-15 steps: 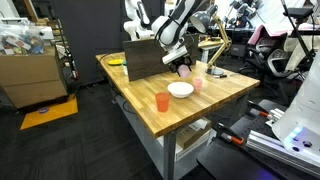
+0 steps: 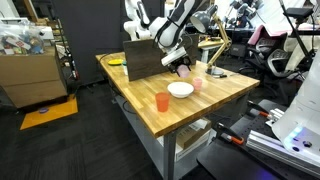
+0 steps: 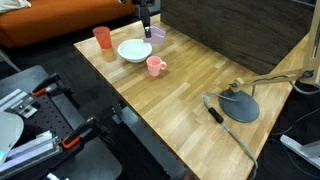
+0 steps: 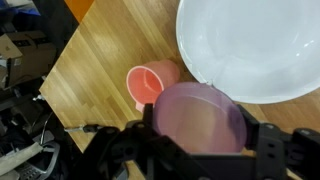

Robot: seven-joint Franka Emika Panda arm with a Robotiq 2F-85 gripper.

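Observation:
My gripper [image 2: 181, 66] is shut on a translucent pinkish-purple cup [image 3: 155, 35], which hangs above the table near the white bowl. In the wrist view the purple cup [image 4: 195, 118] fills the space between the dark fingers and covers part of the bowl's edge. The white bowl [image 4: 255, 45] lies on the wooden table and looks empty. Close beside it stands a pink mug [image 3: 156, 67], its open mouth partly seen in the wrist view. An orange-red cup [image 2: 162, 102] stands upright on the other side of the bowl, near the table's corner.
A lamp base [image 3: 238, 106] and a cable with a dark handle [image 3: 215, 115] occupy the far end of the wooden table [image 3: 175, 105]. A dark panel [image 2: 143, 60] stands behind the table. Much of the tabletop between the mug and the lamp is clear.

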